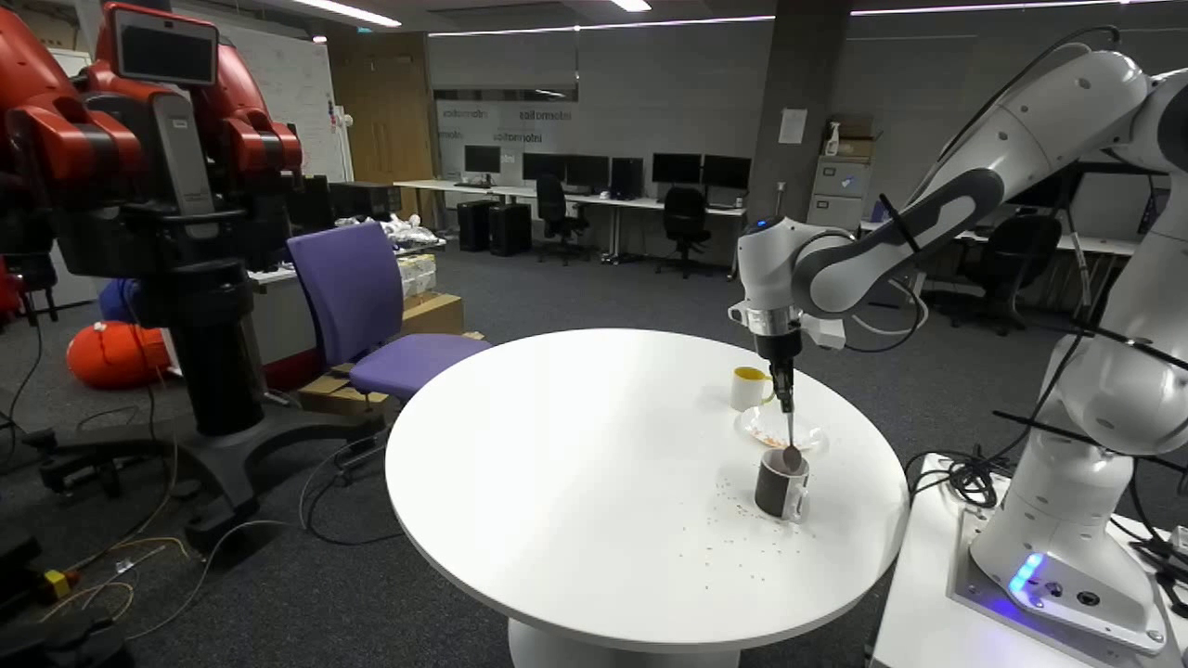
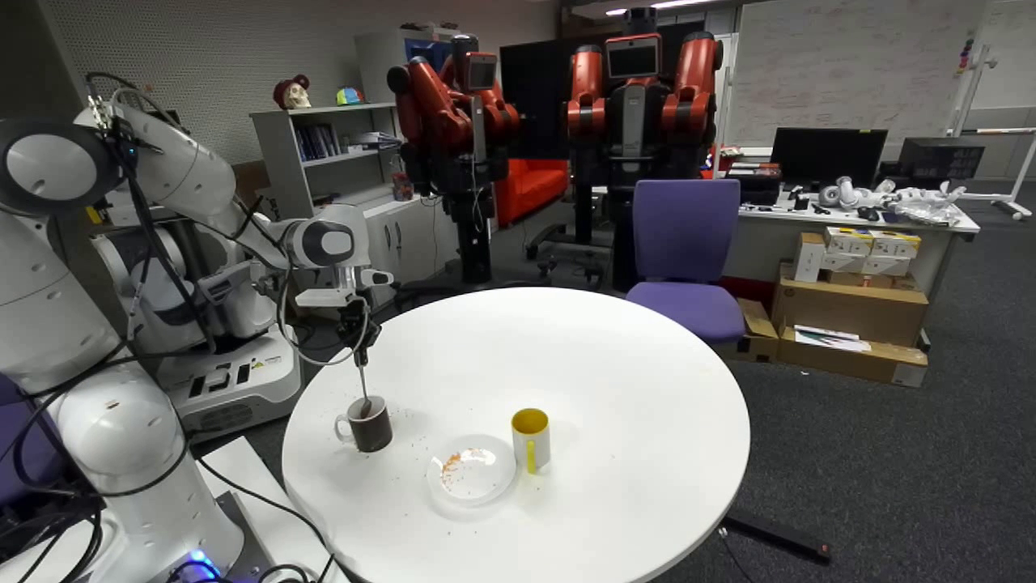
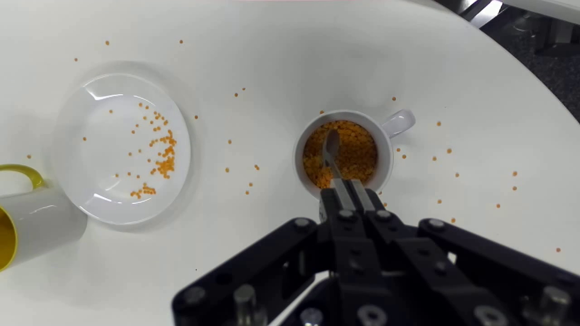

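Note:
A metal spoon (image 3: pixel 330 146) is pinched by its thin handle in my gripper, whose fingers are shut. Its bowl is over the mouth of the dark mug (image 1: pixel 776 490), which holds orange grains (image 3: pixel 356 149); whether it touches them I cannot tell. The mug stands upright with its white handle (image 3: pixel 399 122) turned outward. Beside it, the clear white plate (image 3: pixel 89 157) carries scattered orange grains along one side. A white mug with yellow inside (image 2: pixel 537 450) stands upright close to the plate.
Loose orange grains dot the round white table (image 1: pixel 557 468) around the dark mug. Most of the table away from the mugs and plate is bare. A purple chair (image 2: pixel 686 253) stands by the table's far edge in exterior view 2.

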